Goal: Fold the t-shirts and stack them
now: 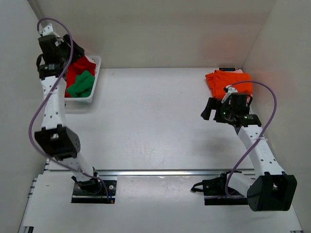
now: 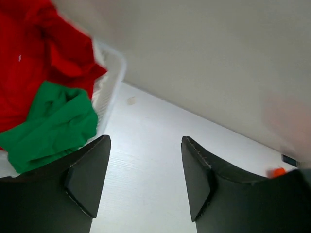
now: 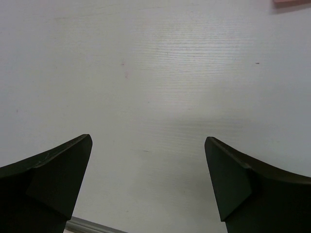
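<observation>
In the left wrist view, a bunched red shirt (image 2: 29,73) and a crumpled green shirt (image 2: 58,128) lie in a white basket (image 2: 116,73). My left gripper stands apart from them with its fingers parted and only bare table visible between them; from the top it appears over the back of the basket (image 1: 98,73). An orange folded shirt (image 1: 223,80) rests at the back right, with pink cloth (image 1: 238,71) showing at its edge. Just in front of that pile, my right gripper (image 1: 208,110) is open and empty above the table.
A small black object (image 1: 227,69) sits by the back wall behind the orange pile. The white table (image 1: 150,116) is clear in the middle. Side walls stand close to both arms, and a metal rail (image 1: 155,172) crosses the front.
</observation>
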